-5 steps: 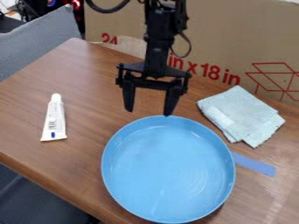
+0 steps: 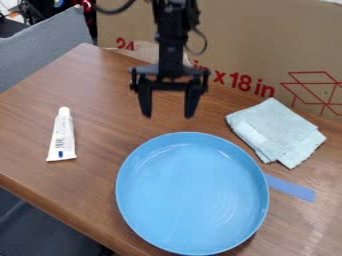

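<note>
My black gripper (image 2: 167,108) hangs open over the back middle of the wooden table, its two fingers apart and nothing between them. In front of it is a round light blue plate (image 2: 191,192). A white tube (image 2: 62,135) with a blue mark lies at the left, apart from the plate. A folded pale cloth (image 2: 274,131) lies to the right of the gripper, behind the plate's right side.
A cardboard box (image 2: 267,60) stands along the back. A strip of blue tape (image 2: 291,188) is on the table right of the plate. The back left of the table (image 2: 74,95) is clear. A grey chair is beyond the left edge.
My gripper has shifted slightly up and to the left in the view. The plate, tube and cloth have not moved.
</note>
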